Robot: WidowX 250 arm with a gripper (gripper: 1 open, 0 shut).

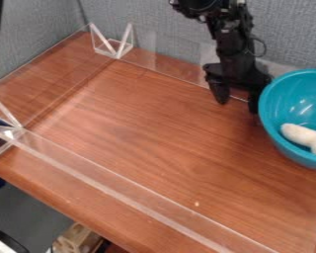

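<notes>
My black gripper (236, 97) hangs at the back right of the wooden table, its two fingers apart and pointing down, with nothing visible between them. It is just left of a turquoise bowl (279, 101), which sits at the right edge of the view. A white object (300, 134), partly cut off by the frame, lies inside the bowl.
Clear low barriers with white corner brackets (112, 42) edge the wooden table (134, 128) at the back and left. The middle and front of the tabletop are bare. Grey padded walls stand behind, and cardboard sits below the front left edge.
</notes>
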